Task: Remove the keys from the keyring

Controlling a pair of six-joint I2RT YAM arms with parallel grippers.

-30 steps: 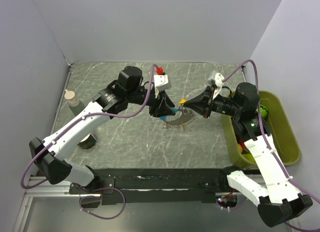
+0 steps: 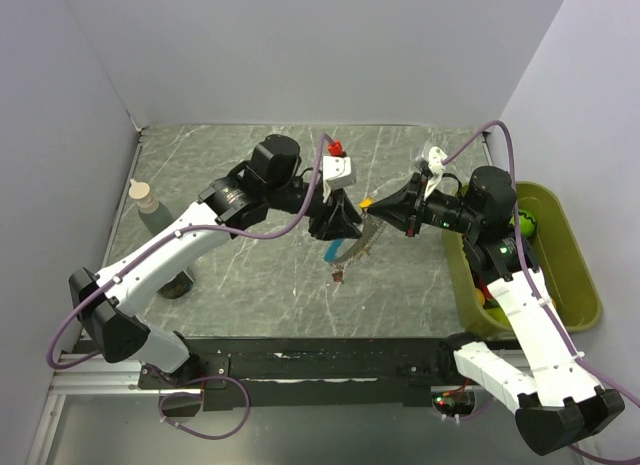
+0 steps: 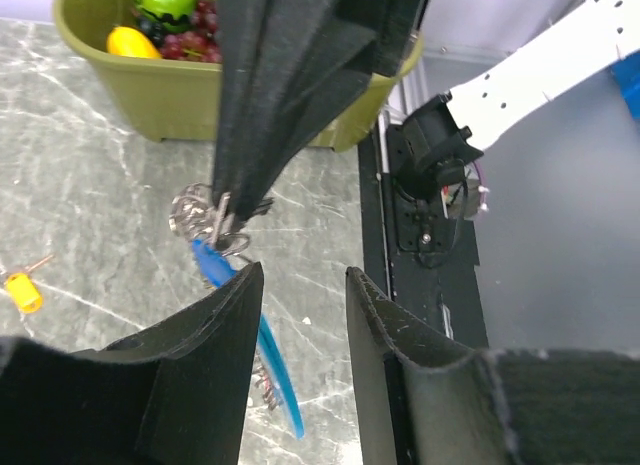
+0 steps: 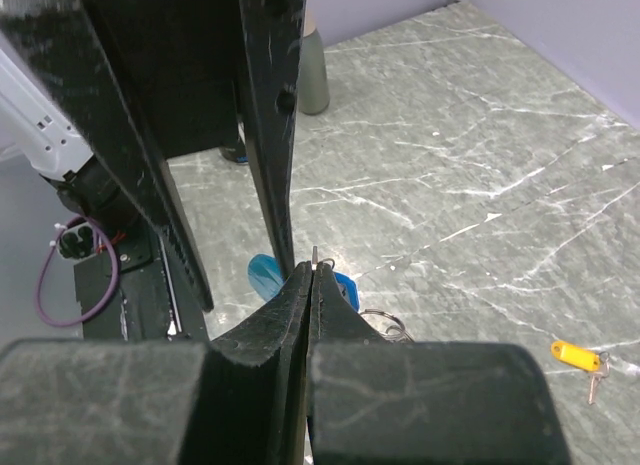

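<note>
A keyring point(image 3: 195, 213) with a blue key tag point(image 3: 275, 363) hangs at the tips of my right gripper, which is shut; a key edge shows at its tips. My left gripper stands open just beside the keyring, its fingers apart. In the right wrist view the blue key tag sits behind my shut tips, partly hidden. A yellow key tag point(image 3: 22, 291) with a key lies on the marble table.
A green bin point(image 2: 563, 285) of toy fruit stands at the right. A bottle point(image 4: 312, 75) and a dark cylinder point(image 2: 176, 283) stand at the table's left. The marble table point(image 2: 240, 305) is otherwise mostly clear.
My left gripper has moved rightward in the top view, toward the right gripper. The hanging keyring has shifted a little. The right arm looks unmoved.
</note>
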